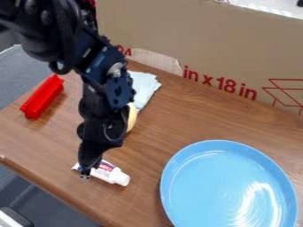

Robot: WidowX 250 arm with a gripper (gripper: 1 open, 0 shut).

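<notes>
My black gripper (90,168) hangs low over the wooden table, its tip just above the left end of a white toothpaste tube (113,176); it looks shut, and I cannot make out anything held between its fingers. The tube lies on the table, partly hidden behind the gripper. A blue plate (229,191) lies to the right of the tube.
A red block (42,97) lies at the left edge of the table. A pale cloth (144,85) and a yellow object (134,118), partly hidden, are behind my arm. A cardboard panel (201,40) stands along the back. The middle right is clear.
</notes>
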